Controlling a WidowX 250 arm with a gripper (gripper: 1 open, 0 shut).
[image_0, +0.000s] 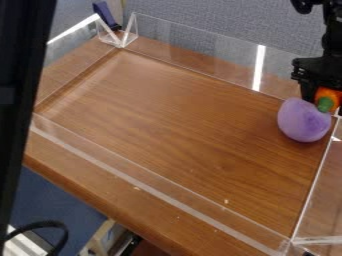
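The black gripper (315, 76) is at the upper right edge of the view, low over an orange object (325, 98) with a green top, which it partly covers. Whether its fingers are open or shut on that object is not clear. A purple round object (303, 121) lies just below and left of it on the wooden floor (174, 135) of the enclosure, near the right wall.
Clear plastic walls (160, 200) ring the wooden floor, which is otherwise bare. A small dark blue object (106, 15) sits outside the back left corner. A dark vertical shape fills the left edge, with cables at the lower left.
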